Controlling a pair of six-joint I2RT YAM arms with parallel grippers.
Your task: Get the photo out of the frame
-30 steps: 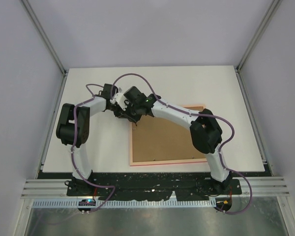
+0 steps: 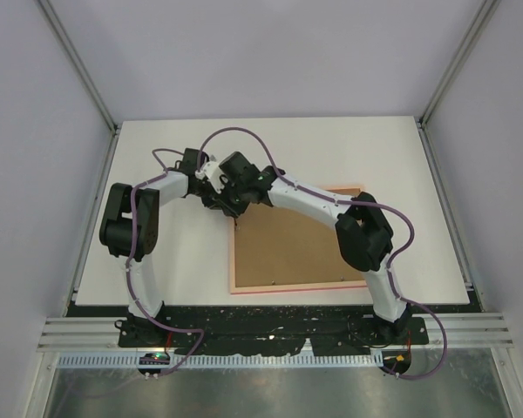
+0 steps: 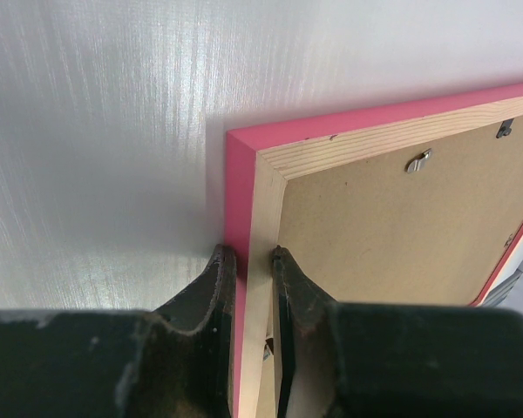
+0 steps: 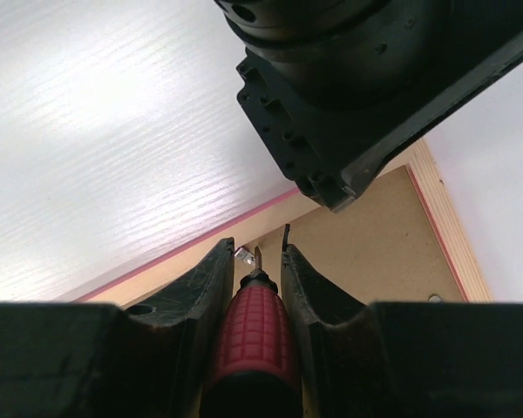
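Note:
The picture frame (image 2: pixel 233 261), pale wood with a pinkish-red outer side, lies back up on the white table, its brown backing board (image 2: pixel 296 248) still inside it. In the left wrist view my left gripper is shut on one wooden side of the frame, below a corner. My right gripper is shut on a screwdriver with a red handle (image 4: pixel 254 335). The screwdriver's tip is beside a small metal clip (image 4: pixel 244 255) at the frame's inner edge; whether they touch I cannot tell. The photo is hidden beneath the board.
More fasteners sit along the inner edge, such as a silver clip (image 3: pixel 418 161) and a black clip (image 3: pixel 506 128). Both arms meet closely at the frame's upper left. Bare table (image 2: pixel 187 261) lies left of the frame.
The right gripper and screwdriver have shifted slightly, the tip moving toward the frame's left side and down in the top view. The left arm and the frame look unmoved.

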